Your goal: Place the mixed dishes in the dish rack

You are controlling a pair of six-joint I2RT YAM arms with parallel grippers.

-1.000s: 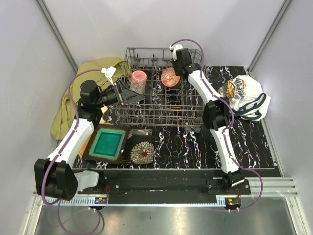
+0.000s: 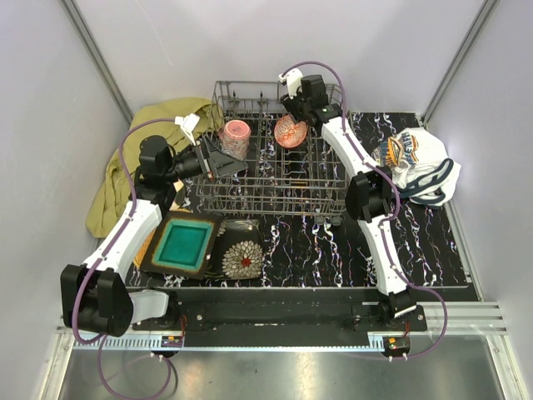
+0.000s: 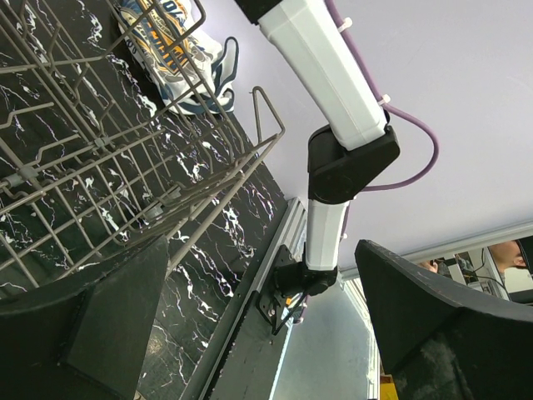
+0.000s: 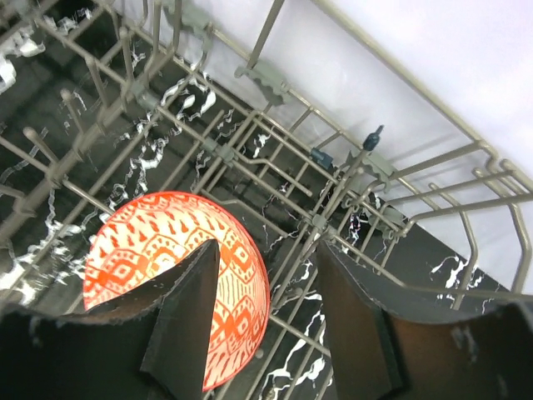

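The wire dish rack (image 2: 275, 204) stands at the back centre. Inside it, a pink-topped patterned cup (image 2: 236, 142) is at the left, and an orange-and-white patterned bowl (image 2: 291, 131) rests tilted near the back middle. My right gripper is open over the bowl (image 4: 179, 250); its left finger overlaps the bowl's edge in the right wrist view, and whether they touch I cannot tell. My left gripper (image 2: 226, 165) hangs open over the rack's left part, its fingers empty. In front of the rack lie a green square plate with a dark rim (image 2: 185, 244) and a dark flower-patterned dish (image 2: 241, 259).
An olive cloth (image 2: 125, 179) is bunched at the left, partly behind my left arm. White patterned fabric (image 2: 429, 171) lies right of the rack (image 3: 100, 146). Dark marbled counter (image 2: 416, 250) is free at the front right. Walls close in the sides and back.
My right gripper has shifted slightly left and back over the bowl. The left arm has barely moved. Bowl, cup and plates lie where they were.
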